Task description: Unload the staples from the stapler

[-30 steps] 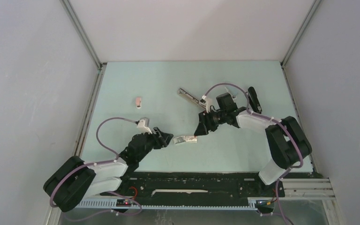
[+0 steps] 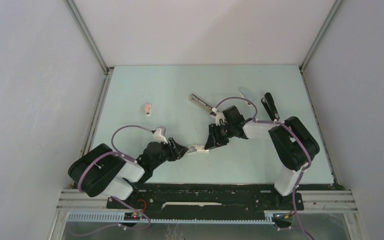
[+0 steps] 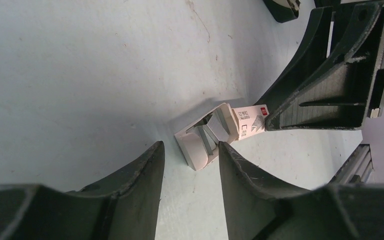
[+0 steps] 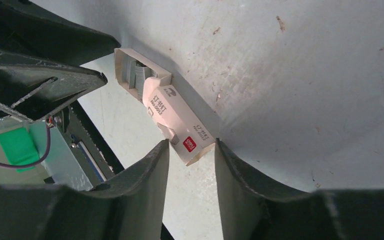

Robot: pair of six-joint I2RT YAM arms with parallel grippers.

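Observation:
A small pinkish staple box (image 2: pixel 198 149) lies on the table between both grippers. In the left wrist view its open tray (image 3: pixel 196 150) shows grey staples inside; the labelled part faces the right wrist camera. My left gripper (image 2: pixel 183 149) is part open at the tray's left end, its fingertips either side of it. My right gripper (image 2: pixel 209 143) is part open at the box's labelled end, fingertips close on either side; whether they touch is unclear.
A long metal stapler part (image 2: pixel 202 104) lies behind my right gripper. A pink piece (image 2: pixel 147 108) sits at the left, a light blue item (image 2: pixel 245 94) and black tool (image 2: pixel 270 104) at back right. The left and front-centre table are mostly clear.
Both grippers have moved in towards the staple box, the left one rightwards, the right one leftwards and slightly down in the top view.

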